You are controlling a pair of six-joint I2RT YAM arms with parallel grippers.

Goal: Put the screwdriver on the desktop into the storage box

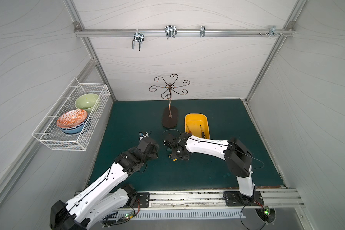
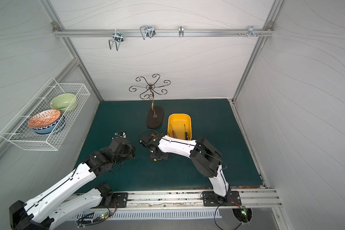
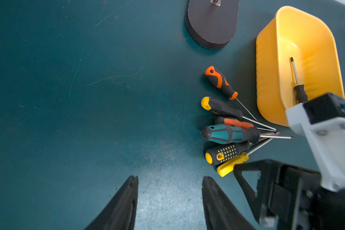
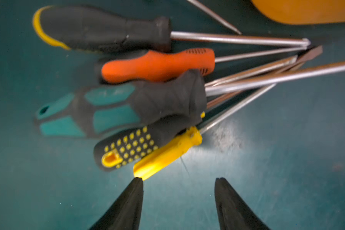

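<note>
In the left wrist view several screwdrivers lie piled on the green desktop: orange-black (image 3: 218, 80), yellow-black (image 3: 220, 108), teal (image 3: 227, 134), yellow-dotted, and yellow. The yellow storage box (image 3: 270, 69) stands beside them, with screwdrivers inside, including a dark-handled one (image 3: 300, 92). My right gripper is over the pile, open and empty, the teal screwdriver (image 4: 115, 115) ahead of its fingertips. My left gripper is left of the pile, fingers apart with nothing between them.
A metal stand (image 1: 169, 122) on a dark base stands behind the pile. A wire basket (image 1: 42, 136) with bowls hangs on the left wall. The desktop's left part and back right are clear.
</note>
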